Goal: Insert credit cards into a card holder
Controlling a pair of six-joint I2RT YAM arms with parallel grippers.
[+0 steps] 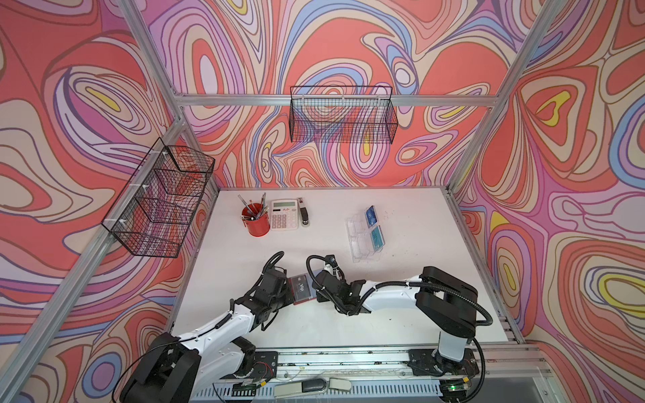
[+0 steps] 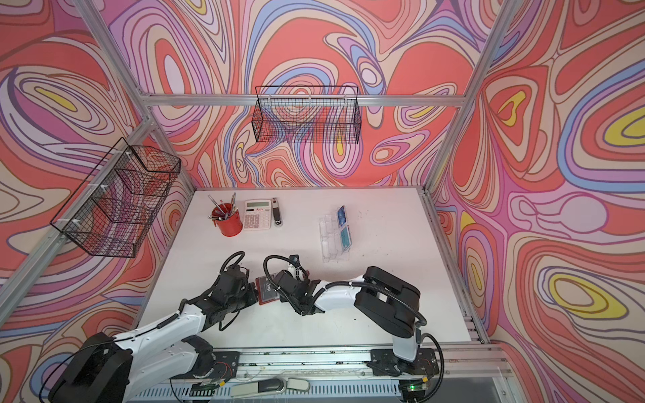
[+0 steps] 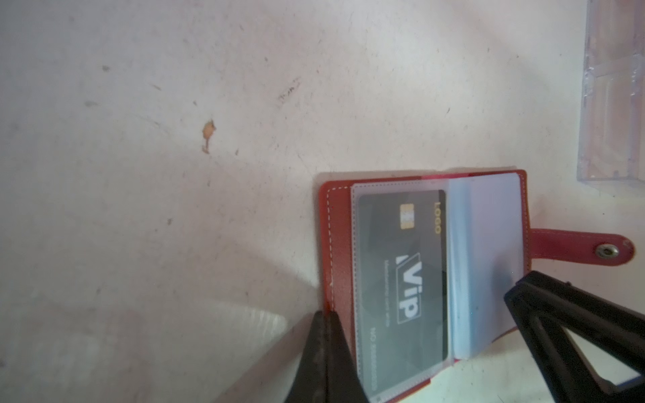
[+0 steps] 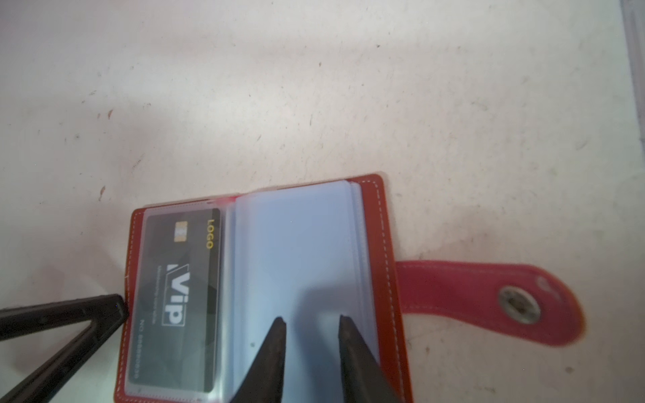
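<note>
An open red card holder lies on the table with its strap pointing right. A dark Vip card sits under the clear sleeve on its left half; pale clear sleeves cover the right half. My left gripper is shut at the holder's left edge, nothing showing between its fingers. My right gripper stands part open over the right-hand sleeves, nothing seen between its fingertips.
A clear stand with blue and teal cards stands behind the holder. A red pen cup, calculator and stapler are at the back left. The right of the table is clear.
</note>
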